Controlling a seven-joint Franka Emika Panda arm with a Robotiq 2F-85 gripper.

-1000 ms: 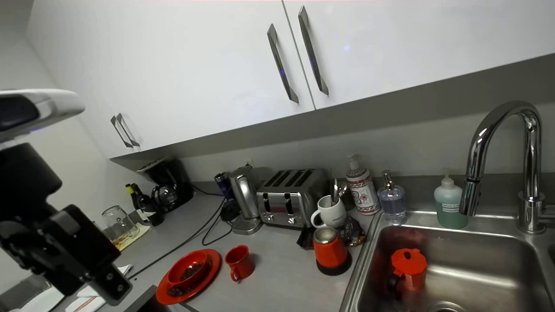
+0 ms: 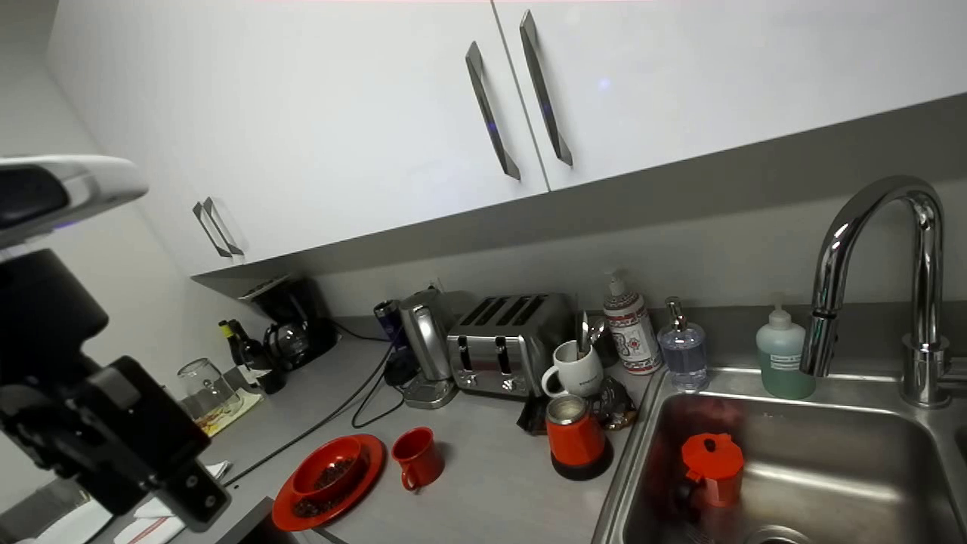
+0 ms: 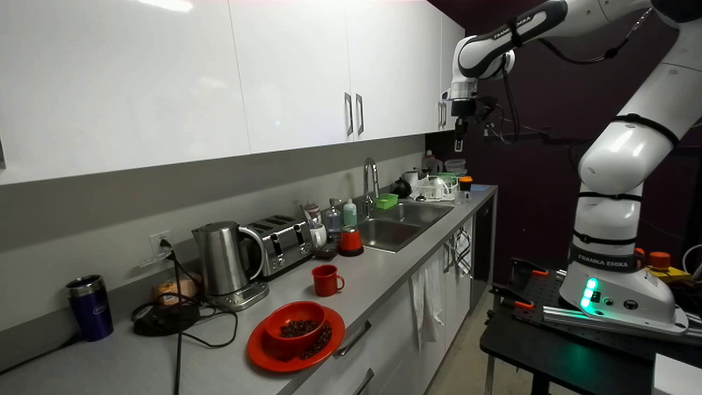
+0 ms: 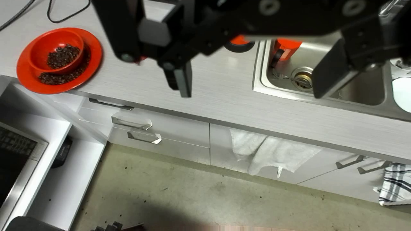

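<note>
High over the counter's front edge, my gripper is open, its two fingers wide apart and nothing between them. Exterior view 2 shows the gripper [image 3: 458,146] pointing down at the end of the arm, far from every object. On the counter a red bowl [image 3: 296,331] with dark beans rests on a red plate [image 3: 263,352], where more beans lie. A red mug [image 3: 326,282] stands beside them. Close to the sink is a red pot base [image 2: 575,440] with a black bottom. A red moka pot top [image 2: 713,462] sits inside the sink [image 2: 843,453].
Along the wall stand a kettle [image 3: 217,260], a toaster [image 2: 498,344], a white mug with utensils [image 2: 577,370] and soap bottles [image 2: 784,358]. The faucet [image 2: 926,299] rises behind the sink. The red pot base stands on the counter between the red mug and the sink.
</note>
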